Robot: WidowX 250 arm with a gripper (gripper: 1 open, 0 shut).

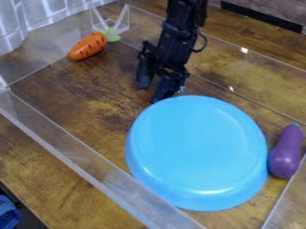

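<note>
The black robot arm point(180, 31) reaches down from the top centre to the wooden floor. Its dark gripper point(160, 82) is low, just behind a large light-blue disc point(195, 154). The fingers are dark and blurred against the wood, but they are open and holding nothing.
An orange toy carrot point(88, 46) lies at upper left. A purple eggplant point(285, 149) lies right of the disc. A clear barrier point(74, 159) runs along the lower left, with a blue object point(6, 215) outside it. The wood left of the gripper is clear.
</note>
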